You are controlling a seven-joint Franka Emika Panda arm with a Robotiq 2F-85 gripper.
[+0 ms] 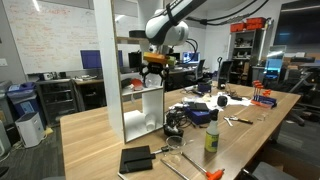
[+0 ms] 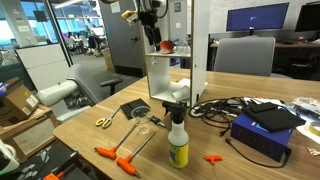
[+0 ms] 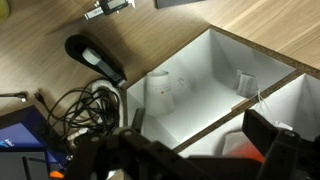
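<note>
My gripper [image 1: 152, 74] hangs in front of the white shelf unit [image 1: 117, 85], level with its upper compartments. In the wrist view the gripper is open, its dark fingers wide apart and nothing held between them. Below and between them lies the shelf seen from above, with a white cup [image 3: 159, 88] in its lower part and a small whitish block [image 3: 246, 85] to the right. A red item [image 3: 242, 147] is partly hidden near the right finger; the second exterior view shows a red object [image 2: 166, 45] on the middle shelf.
A spray bottle [image 2: 178, 138], orange-handled tools [image 2: 128, 162], yellow scissors [image 2: 103, 121] and a black pad [image 2: 133, 107] lie on the table before the shelf. Black cables [image 2: 215, 110] and a blue box [image 2: 262, 130] crowd its right side. Bare wood shows left of the shelf.
</note>
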